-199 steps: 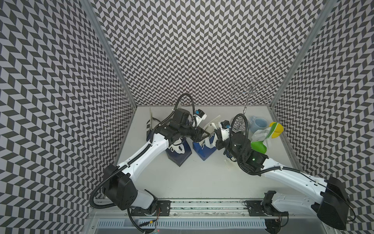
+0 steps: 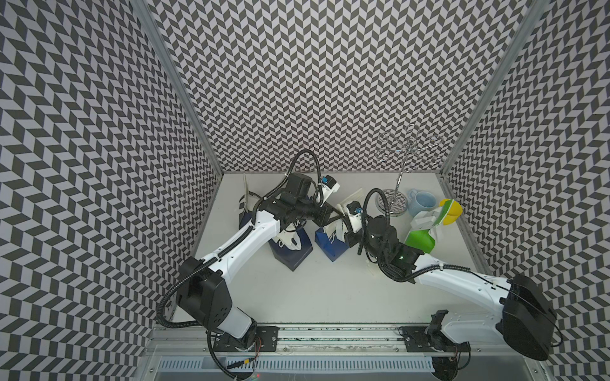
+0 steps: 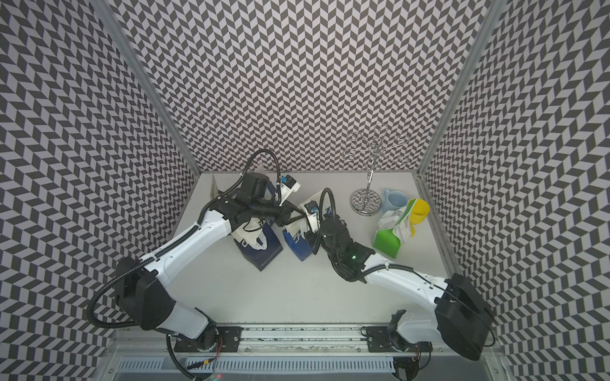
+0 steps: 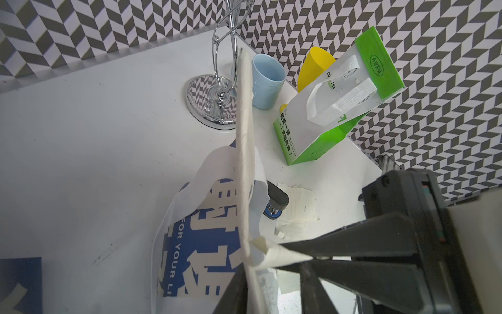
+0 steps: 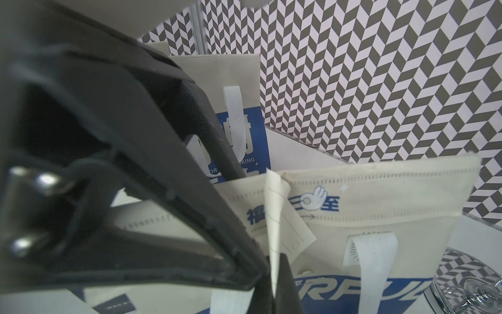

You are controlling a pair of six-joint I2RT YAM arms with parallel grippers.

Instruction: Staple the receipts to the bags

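A cream-and-blue paper bag point(image 5: 366, 251) stands upright at mid-table, its top edge crossing between my left gripper's point(image 4: 274, 298) part-open fingers point(image 4: 316, 293). From the other side, my right gripper is shut on a curled paper receipt point(image 5: 275, 209), which stands against the bag's printed top. In the left wrist view, the right fingers point(image 4: 360, 240) point at the bag edge, with the receipt's rolled end at their tips. A second slip point(image 5: 298, 238) shows flat on the bag face. A dark stapler point(image 4: 277, 200) lies on the table beside pale receipts point(image 4: 299, 204).
Other blue-and-cream bags point(image 3: 261, 252) stand to the left. A chrome stand point(image 2: 392, 202), blue mug point(image 2: 421, 202), yellow cup point(image 2: 451, 211) and green-white bag point(image 2: 420, 240) fill the right side. The table's front strip point(image 2: 305, 298) is clear.
My right gripper has moved left, up to the bag and the left gripper.
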